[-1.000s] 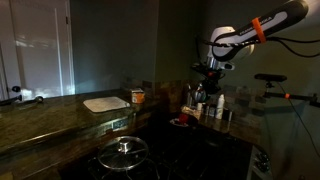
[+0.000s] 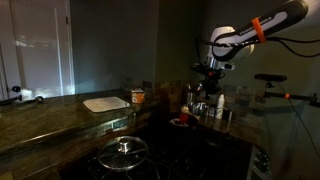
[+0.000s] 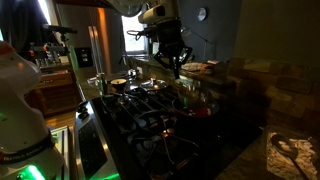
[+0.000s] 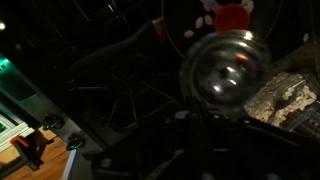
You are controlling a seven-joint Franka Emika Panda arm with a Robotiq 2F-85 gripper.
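My gripper (image 2: 208, 78) hangs high over the right end of the dark stove, above a dark pan. In exterior view 2 the gripper (image 3: 178, 70) points downward and its fingers look shut. A shiny, round metallic thing (image 4: 225, 70) lies just in front of the fingertips in the wrist view, blurred and partly covering the pan. Whether it touches the fingers I cannot tell. A red round thing (image 4: 232, 17) and several pale pieces lie in the dark pan (image 4: 180, 30). That pan (image 3: 197, 118) rests on the stove in exterior view 2.
A covered pan with a glass lid (image 2: 122, 153) sits on the near left burner. On the left counter are a white tray (image 2: 106, 104) and an orange tub (image 2: 138, 96). A white bottle (image 2: 220, 106) stands at the back right. A spoon (image 3: 292, 152) lies right of the stove.
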